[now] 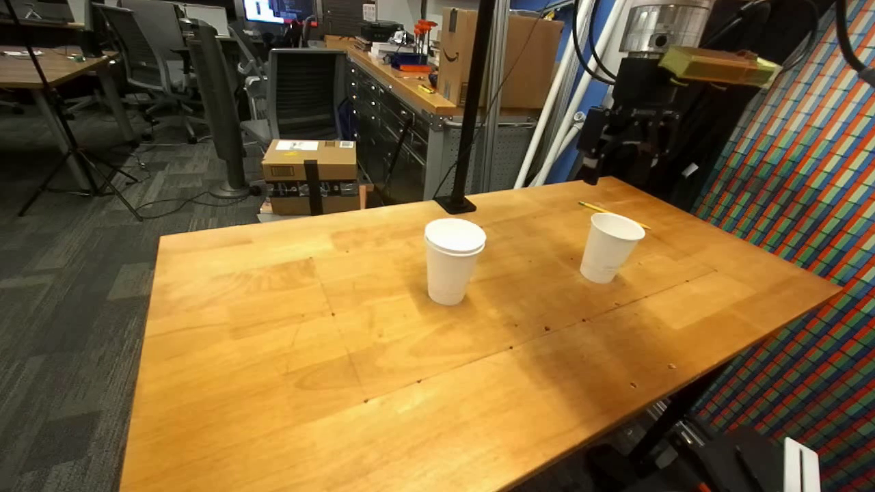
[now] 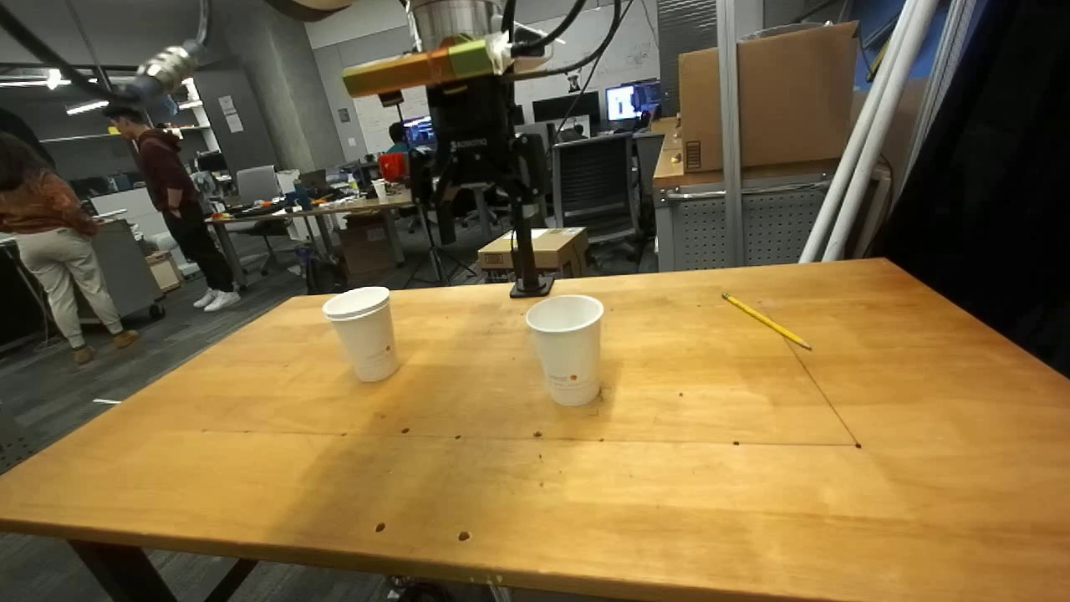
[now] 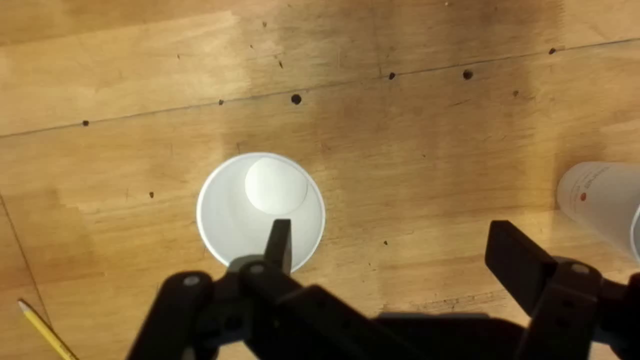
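An empty white paper cup (image 3: 240,198) stands upright on the wooden table, its inside visible from above in the wrist view. Another white cup (image 1: 449,275) with a doubled rim stands apart from it, to its left in both exterior views; whether a lid or a second cup makes that rim, I cannot tell. My gripper is open, high over the table, with nothing between its fingers. From the wrist, one finger (image 3: 277,243) overlaps the empty cup's near rim, while the other is over bare wood between that cup and the doubled-rim cup at the right edge.
A yellow pencil (image 2: 767,321) lies toward the back of the table, right of the cups in exterior view 2. At the far edge rises a black post (image 1: 455,203) on a square base. The table's front and left areas (image 1: 271,369) are bare.
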